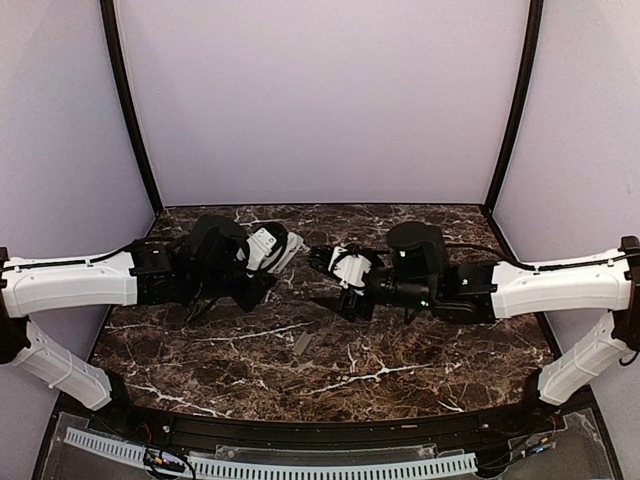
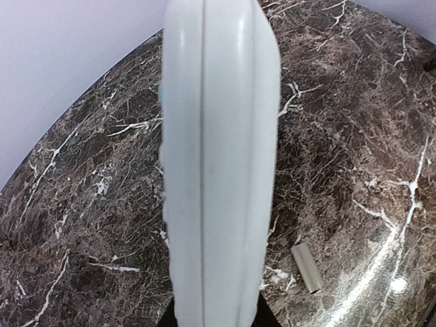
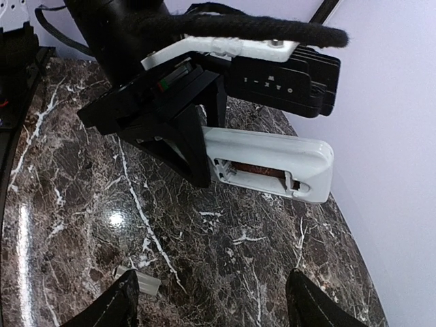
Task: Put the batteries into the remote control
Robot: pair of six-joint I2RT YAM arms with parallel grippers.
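My left gripper is shut on one end of a white remote control point(image 3: 272, 153), held above the table. In the right wrist view its open battery compartment faces my right arm; no battery shows inside. The left wrist view shows only the remote's smooth white side, which hides part of the fingers. My right gripper is open, its dark fingers point(image 3: 112, 303) wide apart with nothing between them, short of the remote. A small pale piece, seemingly a battery point(image 2: 307, 268), lies on the table below the two grippers, also visible from above point(image 1: 302, 343).
Dark marbled table point(image 1: 240, 370) is free in front of both grippers. Pale walls point(image 1: 320, 100) enclose the back and sides. A perforated white strip point(image 1: 320, 468) runs along the front edge.
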